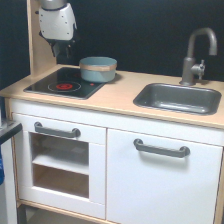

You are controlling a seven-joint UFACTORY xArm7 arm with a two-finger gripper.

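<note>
A blue-grey pot with a tan rim stands on the counter, at the right edge of the black stovetop. The white arm comes in from the top left. Its gripper, with dark fingers, hangs above the back of the stovetop, left of the pot and higher than it. The gripper and pot are visibly apart. At this size the gap between the fingers is unclear.
A sink with a dark faucet occupies the counter's right side. Bare wooden counter lies between pot and sink. Below are a white oven door and a closed cabinet door.
</note>
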